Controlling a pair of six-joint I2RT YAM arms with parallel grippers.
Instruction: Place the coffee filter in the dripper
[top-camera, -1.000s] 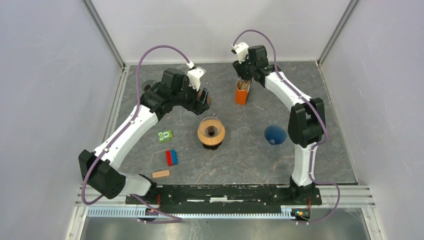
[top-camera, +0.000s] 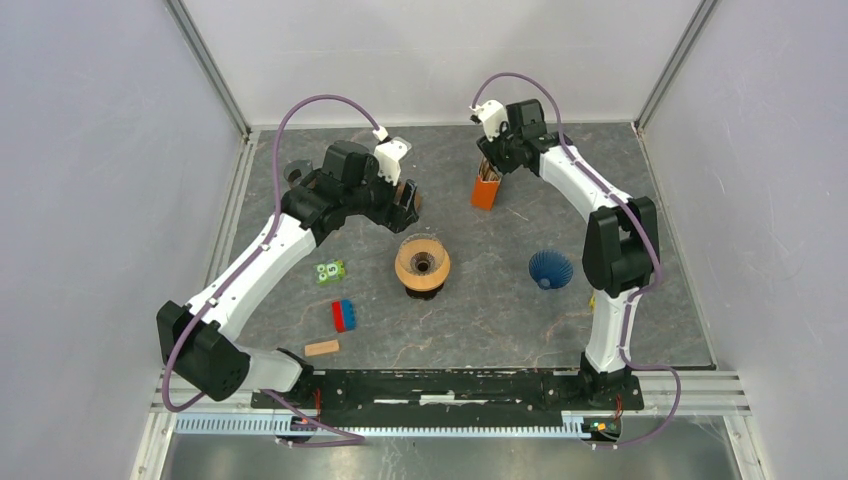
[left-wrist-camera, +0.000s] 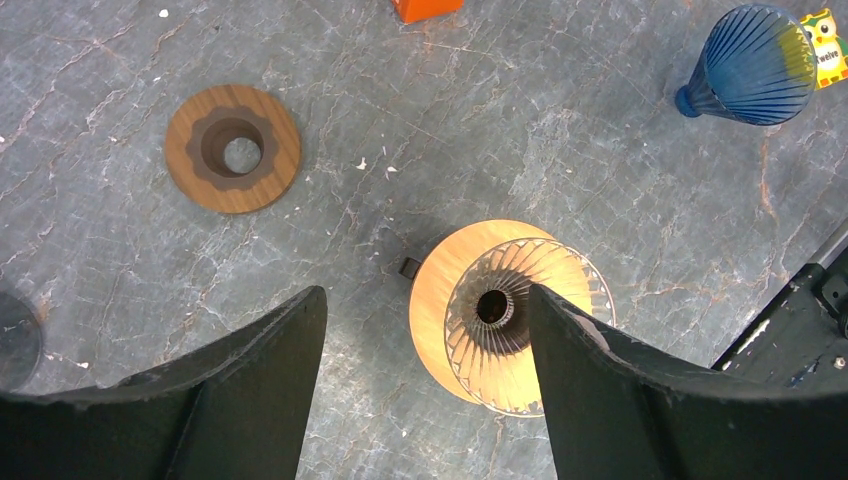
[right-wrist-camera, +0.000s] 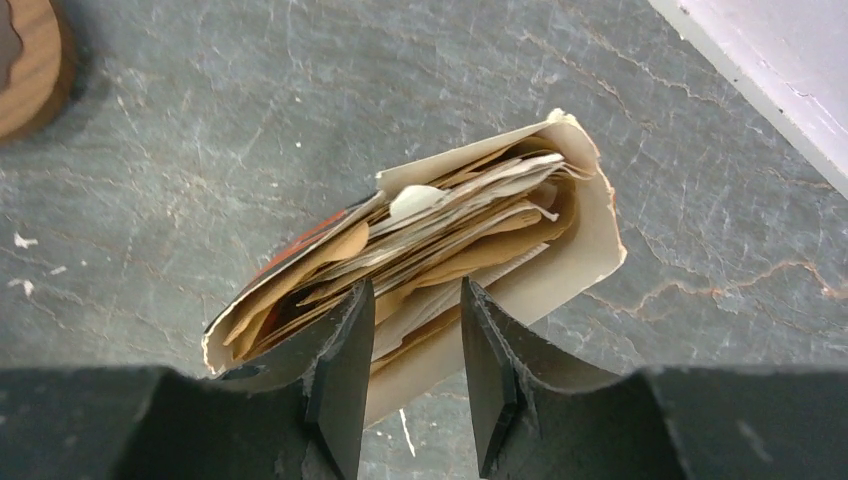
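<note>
Folded coffee filters (right-wrist-camera: 440, 235), brown and white, are packed in an open orange box (top-camera: 484, 195). My right gripper is over the box's near side, its fingers parted; whether any paper lies between them cannot be told, as the filters are right behind the tips. A clear ribbed dripper (left-wrist-camera: 530, 325) rests in a wooden ring stand (top-camera: 423, 262) near the table's middle, empty inside. Up and left of that dripper, my left gripper (top-camera: 405, 207) hangs open with nothing between its fingers. In the left wrist view its right finger (left-wrist-camera: 590, 370) covers part of the dripper.
A blue ribbed dripper (top-camera: 551, 269) lies on the right. A wooden ring (left-wrist-camera: 232, 150) sits beneath the left gripper. A green block (top-camera: 330, 271), a red-blue block (top-camera: 343, 315) and a wooden strip (top-camera: 321, 348) are at left. The front middle is clear.
My right gripper has moved slightly right and down, still by the box's top. The left arm sank very slightly. The dripper and stand have not moved.
</note>
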